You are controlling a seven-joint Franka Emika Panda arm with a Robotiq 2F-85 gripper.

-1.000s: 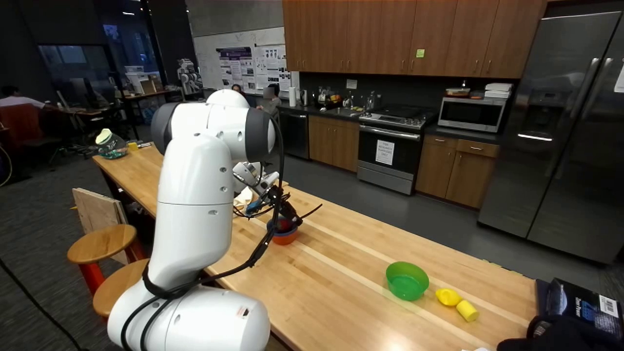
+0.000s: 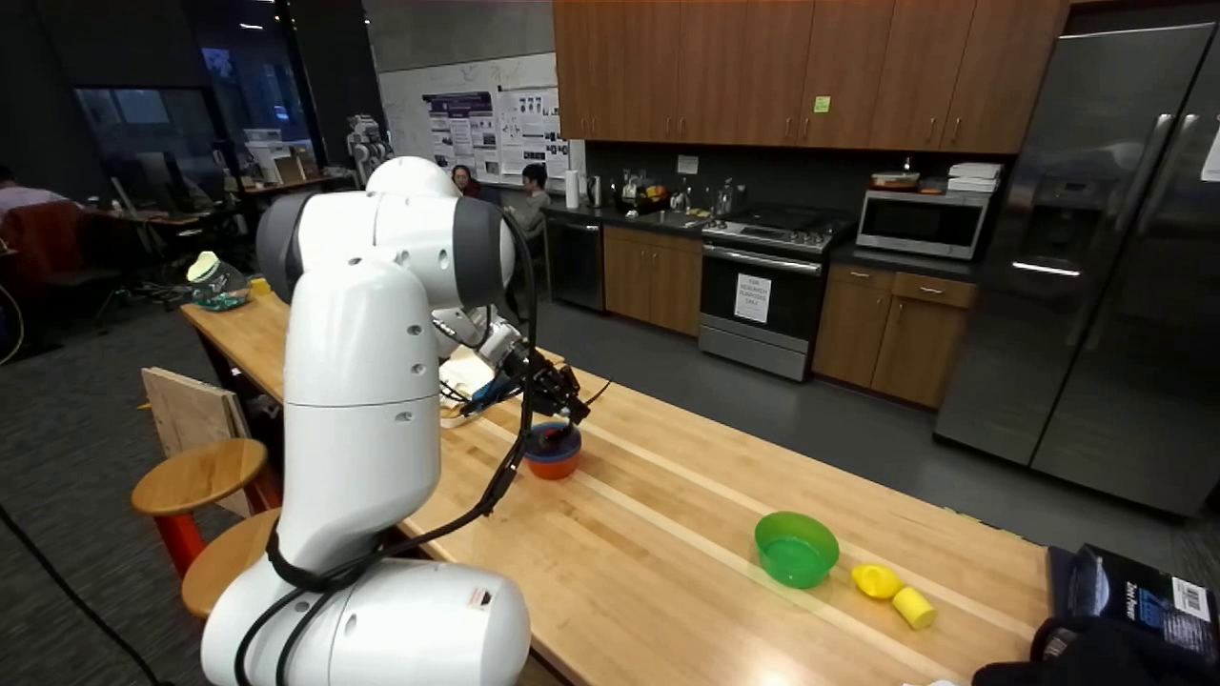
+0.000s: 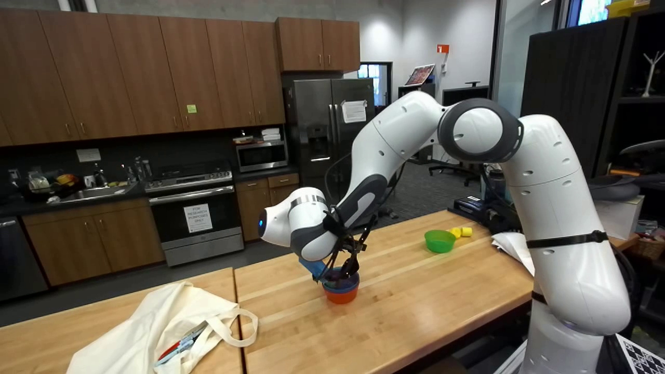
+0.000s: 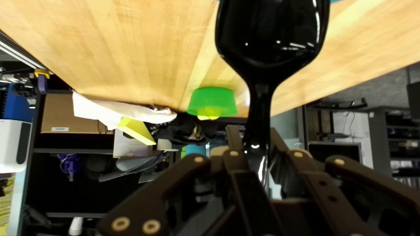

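In the wrist view, a glossy black spoon (image 4: 271,35) has its bowl end toward the top of the picture, and my gripper is shut on its handle. A blue bowl nested in an orange-red bowl (image 2: 554,467) stands on the wooden table. In exterior view 1 my gripper (image 2: 562,398) is directly above that stack, tilted down toward it. From exterior view 2 the gripper (image 3: 354,248) also hangs over the nested bowls (image 3: 340,294). Whether the spoon touches them is hard to make out.
A green bowl (image 2: 797,550) sits farther along the table, beside a yellow lemon-like item (image 2: 877,581) and a yellow cylinder (image 2: 914,607). A cream cloth bag (image 3: 156,327) lies on the adjoining table. Bare tabletop separates the nested bowls from the green one.
The arm has swung left in exterior view 1, carrying the gripper slightly left and up over the nested bowls. Bowls and yellow items stay where they were.
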